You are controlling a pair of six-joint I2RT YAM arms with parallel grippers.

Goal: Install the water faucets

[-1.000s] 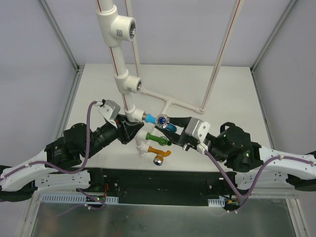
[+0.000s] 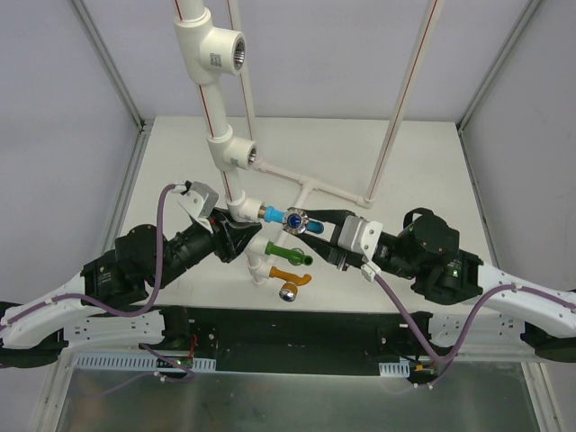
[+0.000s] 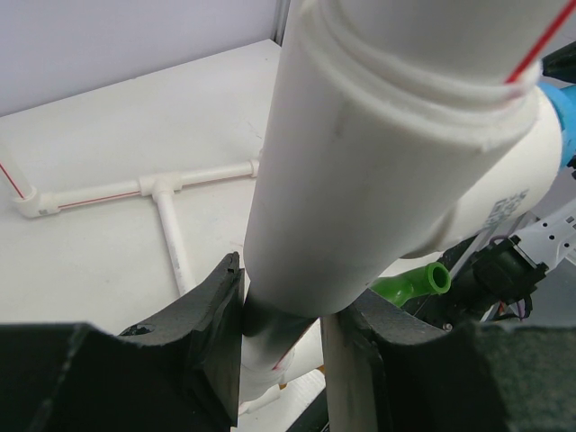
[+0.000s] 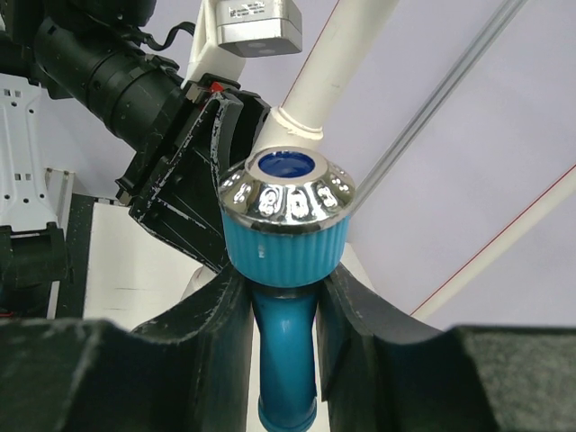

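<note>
The blue faucet with its chrome-ringed cap sits at the side opening of the third white fitting down in the top view. My right gripper is shut on it, its fingers on both sides of the blue spout just below the cap. On the left, my left gripper is shut on the upright white pipe, close to that fitting. Lower down, a green faucet and an orange faucet stick out from the pipe. Part of the blue spout is hidden by the right fingers in the top view.
Higher on the pipe, two white fittings have empty threaded openings facing right. Thin white pipes run across the pale panel behind. Grey walls stand on both sides.
The right gripper has turned a little, and the blue spout has swung slightly upward with it in the top view. The left arm and the white pipe have stayed where they were.
</note>
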